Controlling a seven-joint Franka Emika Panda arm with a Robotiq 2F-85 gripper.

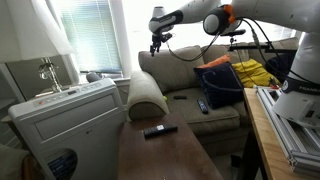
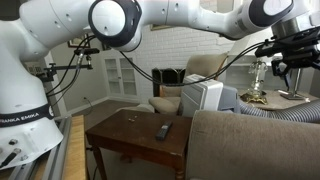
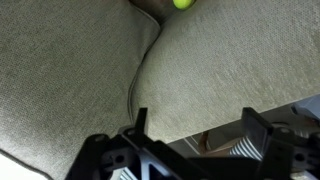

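Observation:
My gripper is open, its two dark fingers well apart in the wrist view with the beige sofa and floor seen beyond them. Exterior view 1 has the gripper (image 1: 156, 47) high at the back, by the top of the beige sofa (image 1: 170, 70). From the other side, in exterior view 2, it hangs above the sofa's back (image 2: 250, 140) near the right edge. A bright green round thing (image 3: 183, 4), cut off by the frame, rests on the sofa at the top of the wrist view.
A black remote-like object (image 1: 160, 131) lies on the brown table (image 1: 165, 158). Another dark object (image 1: 202, 104) is on the sofa seat. Red, blue and yellow items (image 1: 222, 80) fill the sofa's right end. A white cabinet (image 1: 80, 120) with a lamp stands left.

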